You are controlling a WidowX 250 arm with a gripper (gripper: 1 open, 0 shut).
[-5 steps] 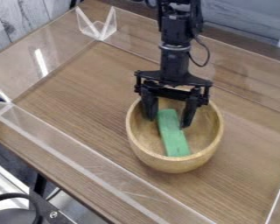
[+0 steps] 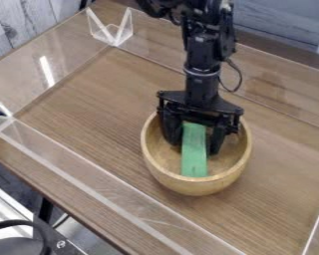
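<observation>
A tan round bowl (image 2: 163, 165) sits on the wooden table, right of the middle of the camera view. A green oblong object (image 2: 193, 159) lies inside it, upright in the picture, its upper part partly covered by the gripper. My black gripper (image 2: 197, 124) reaches down from the top into the back half of the bowl, its open fingers around the upper end of the green object. Whether they touch it I cannot tell.
The wooden table (image 2: 83, 110) is clear to the left and in front. A clear V-shaped plastic piece (image 2: 109, 28) stands at the back left. Dark cables lie at the lower left edge.
The gripper has come slightly lower and nearer over the green object, which now shows more upright in the picture. The bowl has stayed about in place.
</observation>
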